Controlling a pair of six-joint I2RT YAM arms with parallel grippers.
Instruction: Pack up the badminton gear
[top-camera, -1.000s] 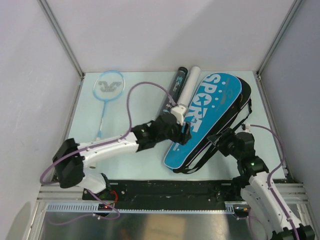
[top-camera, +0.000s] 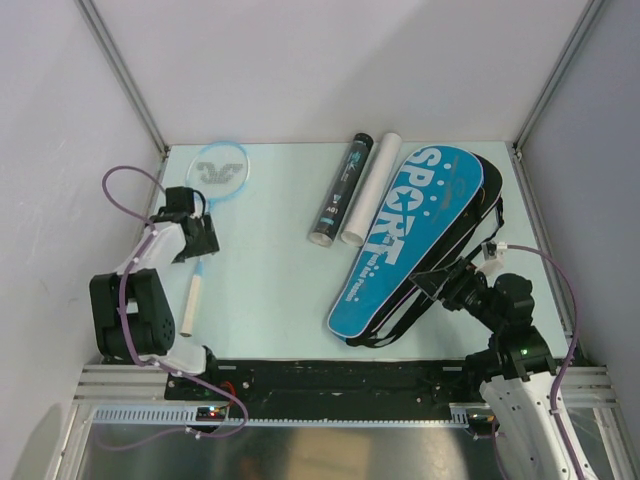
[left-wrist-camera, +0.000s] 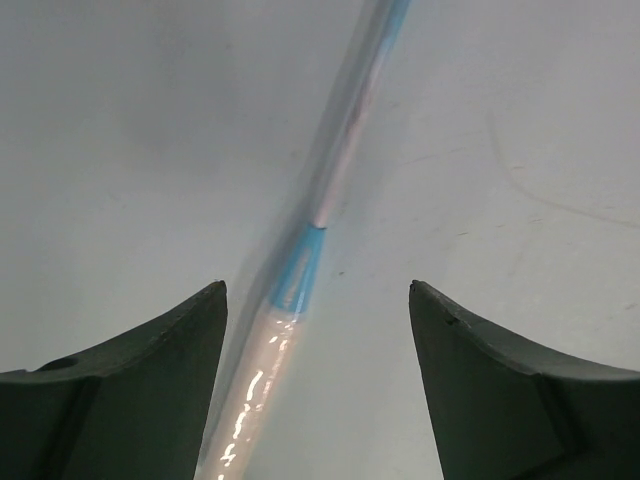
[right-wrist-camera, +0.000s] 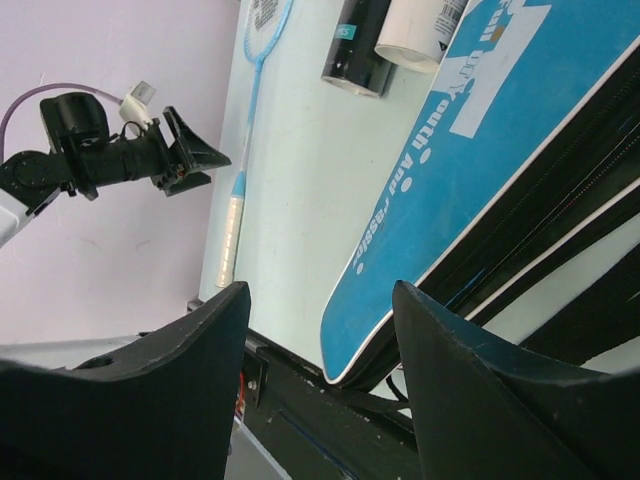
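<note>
A light blue racket (top-camera: 216, 168) lies on the left of the pale board. My left gripper (top-camera: 205, 240) is open over its shaft; the left wrist view shows the white grip (left-wrist-camera: 255, 390) and blue cone (left-wrist-camera: 298, 270) between and beyond the spread fingers, nothing held. The blue SPORT bag (top-camera: 400, 240) lies at the right, with my right gripper (top-camera: 440, 280) open above its right part, nothing in it.
A black tube (top-camera: 341, 188) and a white tube (top-camera: 372, 185) lie at the back beside the bag. The board's middle front is clear. Walls bound the left, back and right.
My left gripper has swung from over the bag leftward across the board to the racket's shaft. The right arm has shifted only slightly.
</note>
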